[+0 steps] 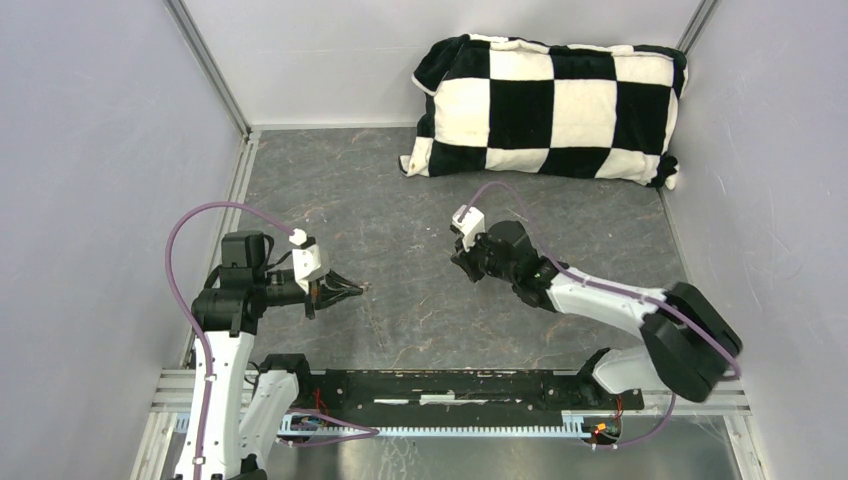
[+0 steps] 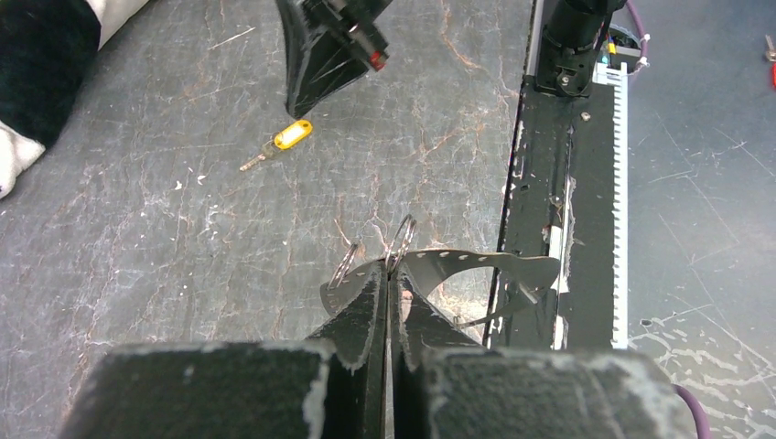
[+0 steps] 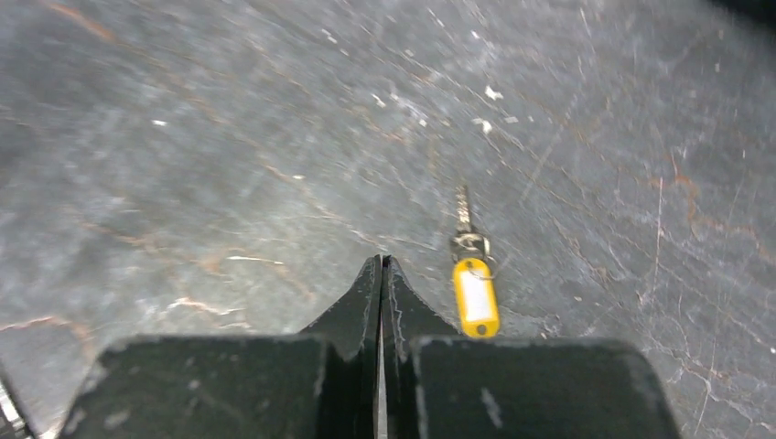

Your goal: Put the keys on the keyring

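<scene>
A key with a yellow tag [image 3: 476, 297] lies flat on the grey table, just right of my right gripper in the right wrist view. That gripper is shut with nothing between its fingers, above the table. The left wrist view shows the yellow tag [image 2: 293, 134] near the right fingertips [image 2: 296, 108]. My left gripper is shut on a thin metal keyring [image 2: 403, 240], whose loops stand up at the fingertips. From above, the left gripper [image 1: 360, 290] points right, well apart from the right gripper [image 1: 470, 272], which hides the key.
A black-and-white checkered cushion [image 1: 553, 108] lies along the back wall. Beyond the left fingertips shows a dark curved metal piece [image 2: 448, 263], which I cannot identify. Between the arms the grey table [image 1: 400, 220] is clear. A dark rail [image 1: 445, 385] runs along the front edge.
</scene>
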